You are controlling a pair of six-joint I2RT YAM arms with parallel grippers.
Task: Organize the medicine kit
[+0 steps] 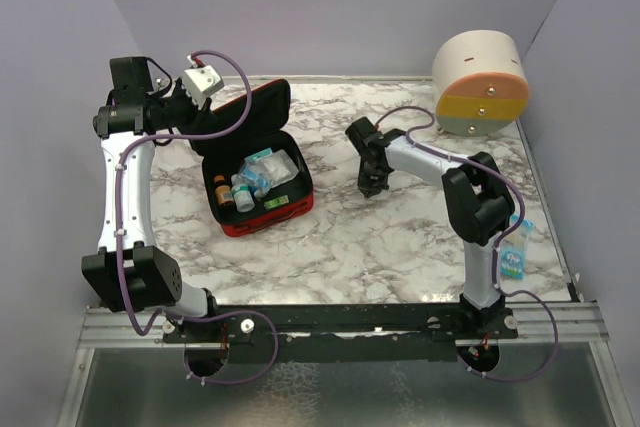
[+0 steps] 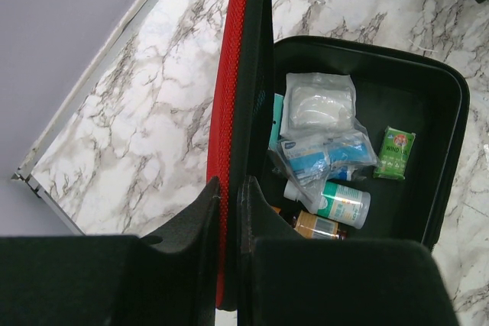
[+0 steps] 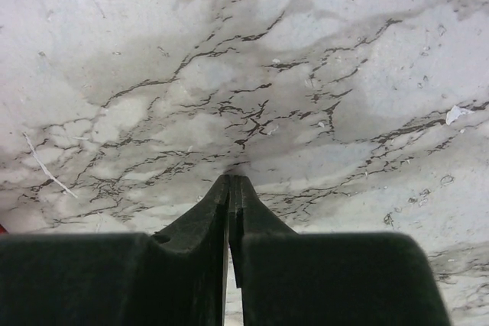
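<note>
The red-and-black medicine case [image 1: 264, 221] stands open on the left, holding a brown bottle [image 2: 315, 226], a white bottle [image 2: 344, 204], clear bags [image 2: 317, 101] and a green packet [image 2: 393, 153]. My left gripper is shut on the edge of its raised lid [image 2: 225, 112]. My right gripper [image 1: 372, 187] is over the bare marble right of the case, its fingertips close together in the right wrist view, nothing visible between them; whether fully shut I cannot tell.
A rounded drawer box [image 1: 480, 77] stands at the back right. A blue packet [image 1: 513, 257] lies by the right edge. The middle front of the table [image 1: 320, 267] is clear.
</note>
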